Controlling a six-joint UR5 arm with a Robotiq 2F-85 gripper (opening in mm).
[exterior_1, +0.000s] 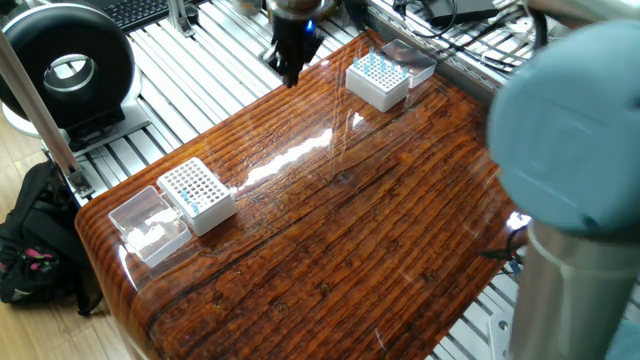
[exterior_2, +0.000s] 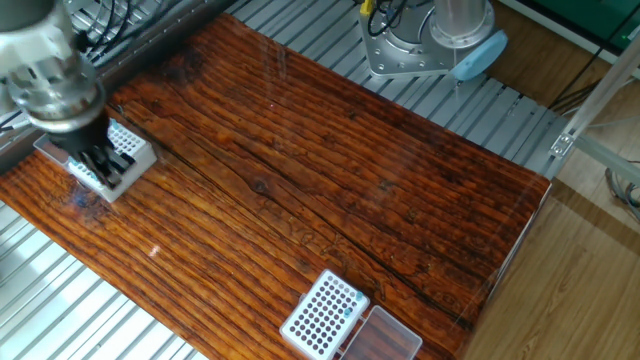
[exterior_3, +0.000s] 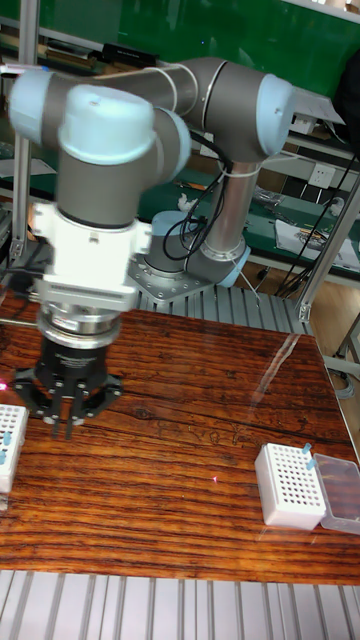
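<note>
My gripper (exterior_1: 290, 80) hangs over the table's far edge in exterior view 1, left of a white tip rack (exterior_1: 376, 92) with several blue tips upright in it. Its black fingers come close together in exterior view 3, where the gripper (exterior_3: 63, 431) looks shut, with nothing visible between the tips. Motion blurs it in exterior view 2, and there the gripper (exterior_2: 116, 178) covers part of that rack (exterior_2: 138, 172). A second white rack (exterior_1: 212, 218), mostly empty holes with a couple of blue tips, sits at the other end of the table.
Clear lids lie beside both racks: one lid (exterior_1: 150, 226) by the mostly empty rack, another lid (exterior_1: 420, 62) by the fuller one. Between the racks the glossy wooden table (exterior_1: 345, 240) is bare. My arm's blue joint cap (exterior_1: 570, 130) fills the right of exterior view 1.
</note>
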